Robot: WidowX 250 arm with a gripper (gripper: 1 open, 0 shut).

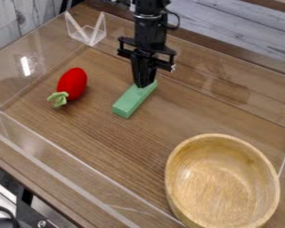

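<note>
A green block (132, 101) lies on the wooden table a little left of the middle. My black gripper (146, 68) hangs just above and behind its far end; whether its fingers hold anything or how wide they stand is too small to tell. A red object with a pale green tip (71, 84), like a toy vegetable, lies to the left of the block.
A large round yellow bowl (223, 183) fills the lower right. A clear plastic piece (85, 27) stands at the back left. The table (216, 89) is otherwise bare to the right and in front of the block.
</note>
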